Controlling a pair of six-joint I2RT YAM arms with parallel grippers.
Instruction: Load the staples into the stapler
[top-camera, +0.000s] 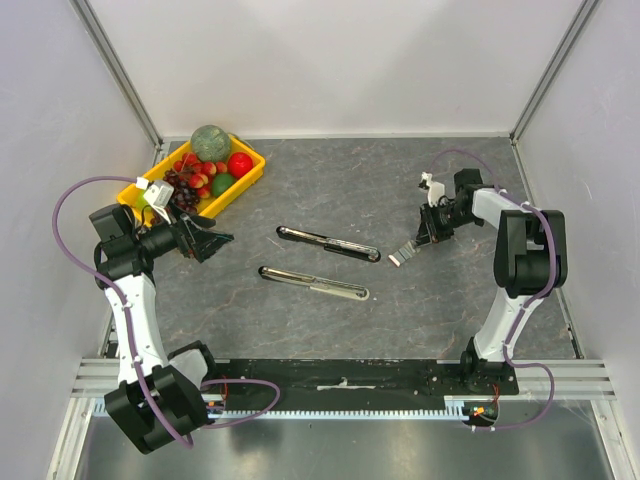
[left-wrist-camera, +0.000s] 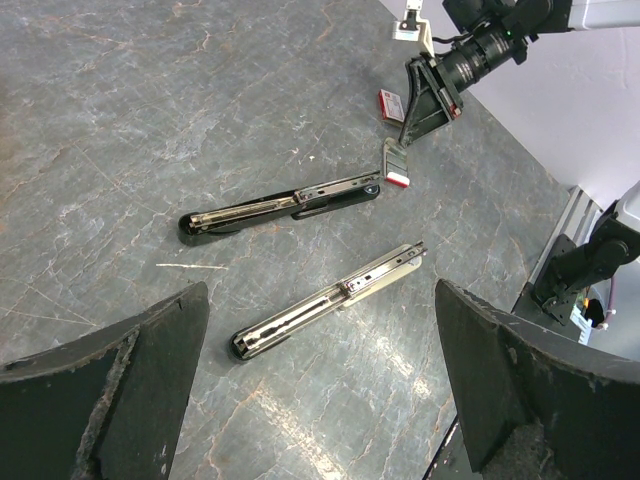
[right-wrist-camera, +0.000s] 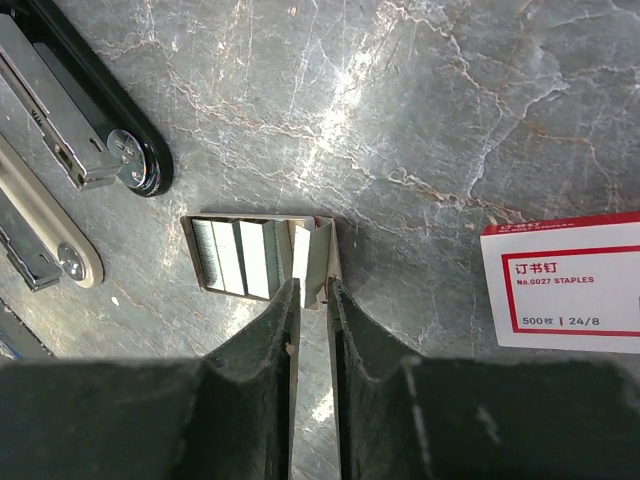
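A small open staple box (right-wrist-camera: 232, 257) lies on the table with several staple strips in it. At its right end one strip (right-wrist-camera: 317, 262) sits tilted, right at the tips of my right gripper. A narrow gap shows between those fingers; whether they touch the strip is unclear. Two long staplers, a black one (left-wrist-camera: 345, 190) and a cream-based one (left-wrist-camera: 325, 300), lie side by side, their metal channels facing up. My left gripper is wide open, empty, over the table to the staplers' left.
A closed red-and-white staples carton (right-wrist-camera: 565, 283) lies right of the open box in the right wrist view. At the back left stands a yellow fruit crate (top-camera: 258, 170), close to the left arm. The back middle of the table is clear.
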